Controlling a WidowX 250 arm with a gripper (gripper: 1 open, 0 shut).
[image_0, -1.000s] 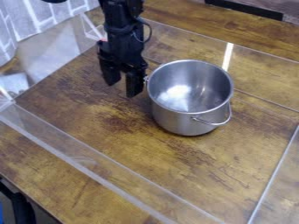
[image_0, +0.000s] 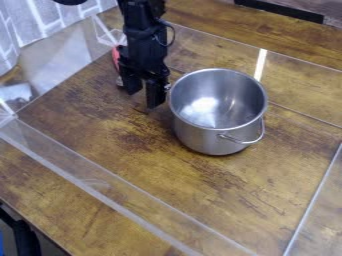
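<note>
A large steel pot (image_0: 218, 122) with a wire handle stands on the wooden table right of centre. My black gripper (image_0: 140, 92) hangs low over the table just left of the pot, at about rim height. Whether its fingers are open or shut is hard to make out. A small red object (image_0: 116, 57) is partly hidden behind the arm.
Clear plastic walls border the wooden work area (image_0: 134, 175). The front and left of the table are bare. A dark edge (image_0: 287, 10) runs along the back right.
The gripper has shifted only slightly over the last second; the pot stays where it was.
</note>
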